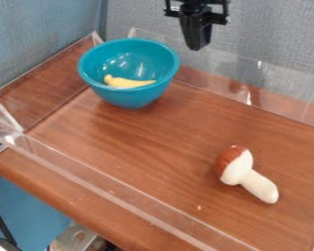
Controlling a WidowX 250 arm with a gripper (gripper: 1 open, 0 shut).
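My gripper (pixel 198 35) is shut at the top of the camera view, above and to the right of a blue bowl (pixel 156 66), with nothing visible between its fingers. The bowl sits at the back left of the wooden surface and holds a pale yellow elongated object (pixel 129 82). A toy mushroom (pixel 249 178) with a brown-red cap and white stem lies on its side at the front right.
The wooden surface (pixel 140 167) has clear plastic walls (pixel 251 98) around it. Its middle and front left are bare. A textured grey wall stands behind, a blue one at the left.
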